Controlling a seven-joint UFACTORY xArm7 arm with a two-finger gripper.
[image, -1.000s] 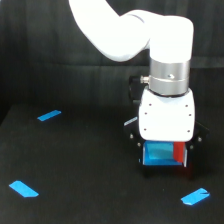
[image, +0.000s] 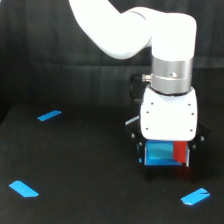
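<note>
The white hand of my gripper (image: 168, 137) is on the right side of the view, pointing down. Directly below it, a blue object (image: 159, 154) shows with a red part (image: 180, 152) at its right side. The hand covers the upper part of this object, and its fingers can be seen at the object's left and right sides. Whether they are open or shut on the object does not show, nor whether it touches the table.
Blue strips lie flat on the dark table (image: 85, 160): one at the far left (image: 49, 115), one at the near left (image: 23, 188) and one at the near right (image: 195, 197). The table's left and middle are otherwise clear. A dark backdrop stands behind.
My arm and hand have shifted very slightly to the right and up in the view. The blue and red object still shows below the hand, and the strips have not moved.
</note>
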